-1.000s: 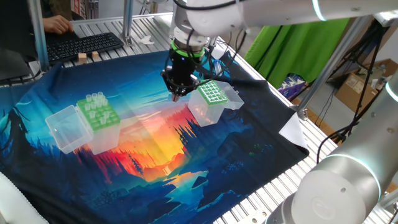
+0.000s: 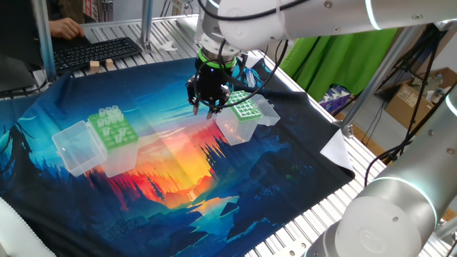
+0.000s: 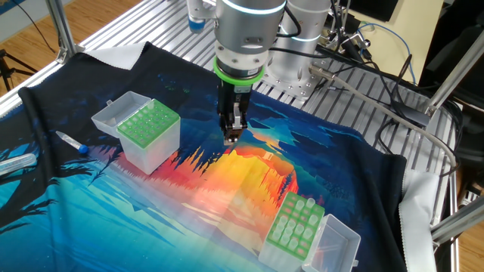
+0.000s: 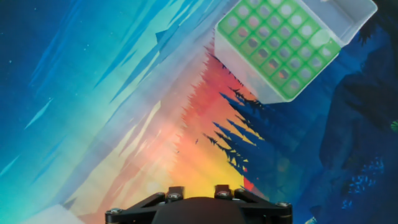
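My gripper hangs over the printed cloth, in front of a clear box with an empty-looking green rack. Its two fingertips stand apart with nothing between them, and the wrist view shows a gap between the fingers. That same green rack fills the upper right of the wrist view, away from the fingers. A second box stands at the left in exterior view 1; several clear tips stick up from its green top. Both boxes have their lids folded open.
A blue-capped tube and another clear item lie on the cloth beyond the empty-looking box. Between the two boxes the cloth is bare. A person's hand rests by a keyboard at the back.
The gripper's fingertips have spread from close together to apart. The arm has shifted slightly, with the gripper nearly in place; both boxes have stayed where they were.
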